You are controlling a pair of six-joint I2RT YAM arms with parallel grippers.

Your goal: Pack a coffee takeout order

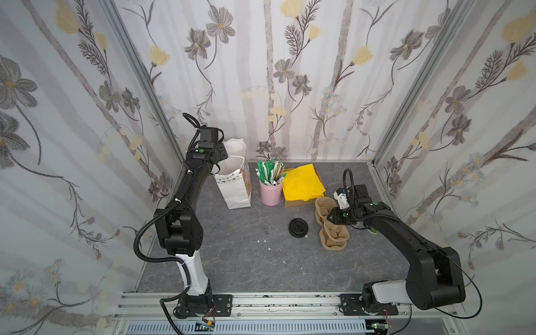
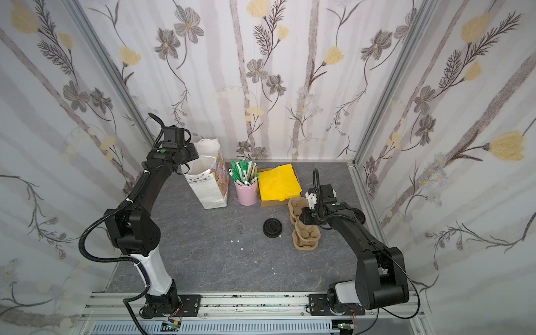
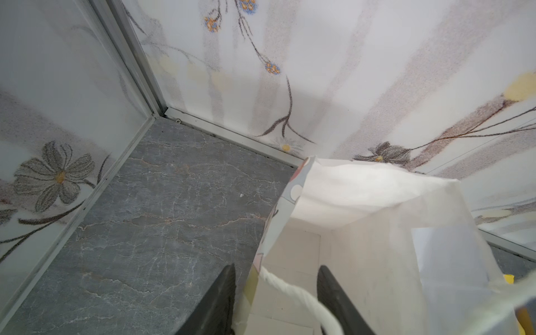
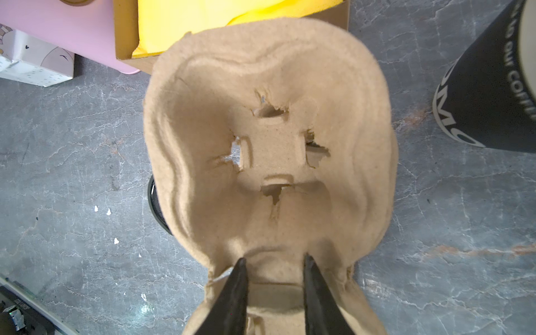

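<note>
A white paper bag [image 1: 234, 189] stands open at the back left. My left gripper is at its near rim, part open, fingers either side of a white rope handle [image 3: 293, 293] and the bag's edge. My right gripper is shut on the brown cup carrier [image 4: 268, 61] at the narrow join between its two wells. A black coffee cup [image 4: 483, 83] stands right of the carrier. A black lid [image 2: 272, 227] lies on the table left of the carrier.
A pink container [image 1: 270, 193] of straws and stirrers and a cardboard box [image 1: 301, 201] with yellow paper [image 1: 301, 181] stand at the back. The front middle of the grey table [image 1: 245, 256] is clear apart from small white bits.
</note>
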